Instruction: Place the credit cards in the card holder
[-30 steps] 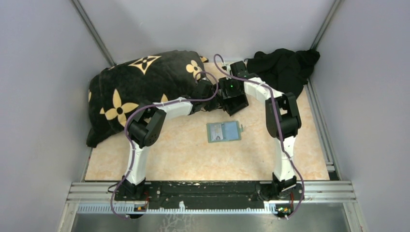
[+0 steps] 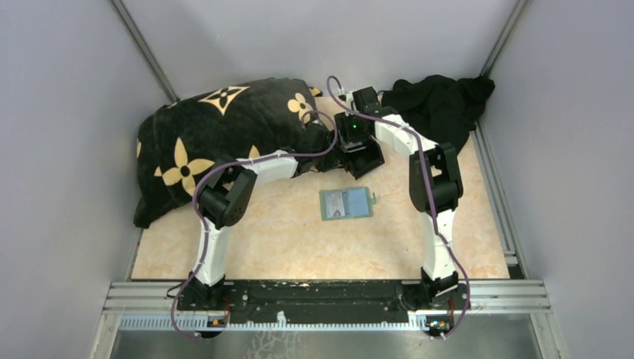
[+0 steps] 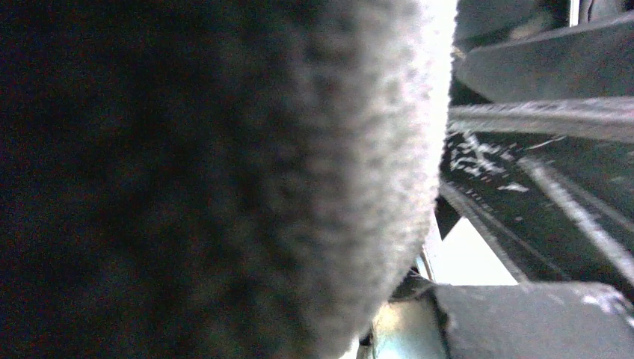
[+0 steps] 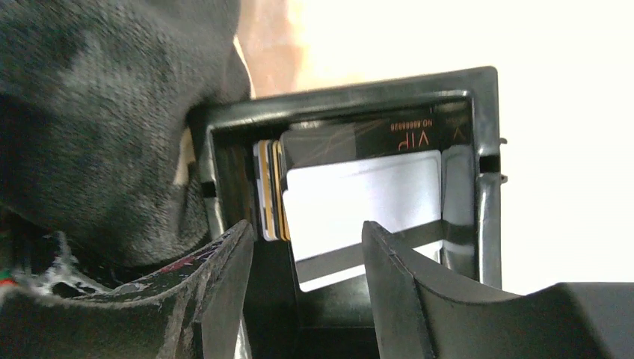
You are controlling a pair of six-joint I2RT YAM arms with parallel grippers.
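Note:
In the top view the card holder [image 2: 346, 203] lies flat on the table, a grey panel on its left and a blue one on its right. A black tray [image 2: 368, 161] stands behind it, partly under my right arm. Inside the tray, the right wrist view has a white card with a dark stripe [image 4: 362, 202], a dark VIP card [image 4: 344, 142] and thin cards on edge [image 4: 271, 191]. My right gripper hovers open over them, nothing between its fingers. At the tray's left side is my left gripper [image 2: 338, 158]; dark fabric covers much of its wrist view, leaving its fingers unclear.
The large patterned black pillow [image 2: 224, 142] crowds the left arm at the back left. Black cloth [image 2: 441, 105] is heaped at the back right. Table space in front and on both sides of the card holder is clear.
My right gripper has shifted slightly left over the tray, showing a little more of it and a pale card edge. The left arm, card holder and tray look unmoved.

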